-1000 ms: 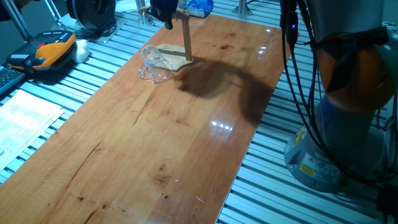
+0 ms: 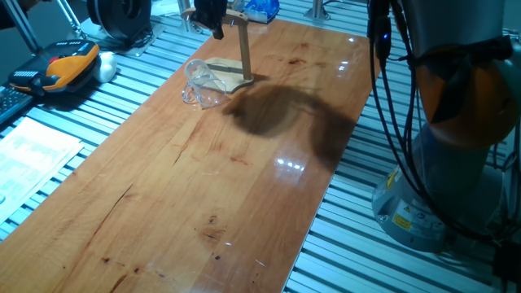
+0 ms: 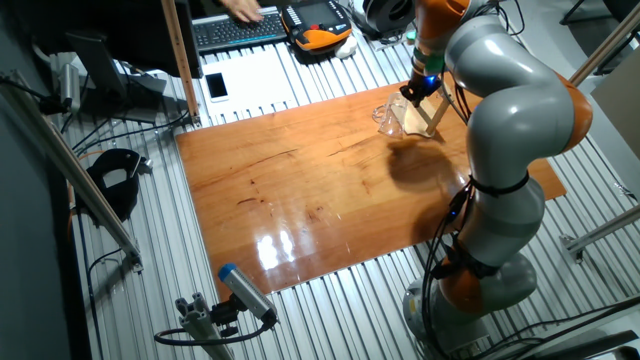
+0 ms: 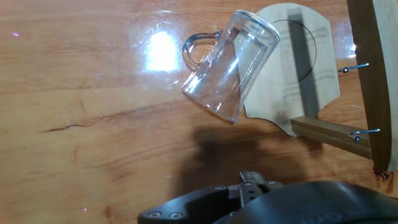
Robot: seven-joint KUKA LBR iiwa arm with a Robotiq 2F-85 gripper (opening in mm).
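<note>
A clear glass mug [image 4: 230,68] lies tipped over, its handle [image 4: 198,51] towards the upper left in the wrist view. One end rests over the pale wooden base [image 4: 289,56] of a stand; the other reaches onto the tabletop. The stand's post [image 2: 245,50] rises from that base, and its crossbar [image 4: 372,81] carries metal hooks. My gripper is above the table near the mug and stand, apart from the mug. In exterior view 1 the gripper [image 2: 218,31] is dark and partly cut off. Its fingers' opening is hard to make out.
The wooden tabletop [image 2: 163,203] is bare across its middle and near end. Beyond its edge lie an orange-and-black device [image 3: 318,35], a keyboard [image 3: 238,33], white paper [image 3: 255,85] and a phone [image 3: 217,87]. A person's hand [image 3: 243,9] is by the keyboard.
The gripper has shifted slightly left in exterior view 1, its shadow moving left and lower on the table. Over the last second little differs. The mug and stand stay put.
</note>
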